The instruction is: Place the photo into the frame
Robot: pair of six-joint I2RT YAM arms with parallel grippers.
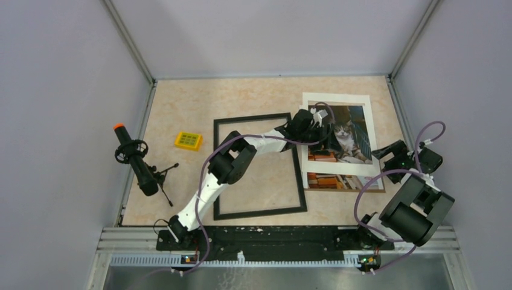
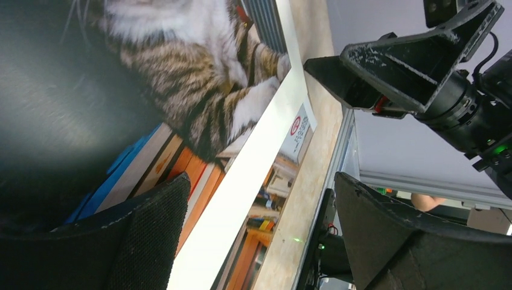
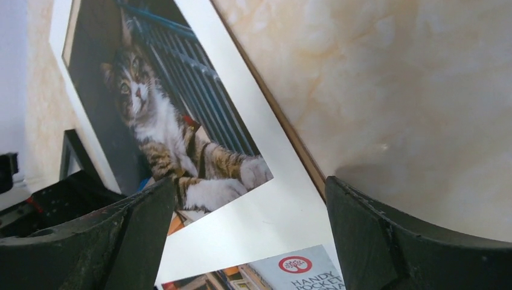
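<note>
A white mat (image 1: 338, 169) with a cat picture in its window lies at the right of the table. Below its lower edge shows a strip of a book-shelf photo (image 1: 338, 182) on a thin brown-edged board (image 3: 302, 154). Left of it, the black frame (image 1: 259, 212) lies flat, its opening bare. My left gripper (image 1: 331, 140) is open over the mat's left part, nothing held between its fingers. At the right edge, my right gripper (image 1: 386, 164) is open; one finger (image 3: 386, 232) appears against the board's edge. The left wrist view also shows the right gripper's tip beside the mat.
A yellow box (image 1: 188, 141) sits at the left of the table, near a black stand with an orange-tipped tube (image 1: 134, 158). The frame's right bar is close to the mat's left side. Free table lies behind the frame.
</note>
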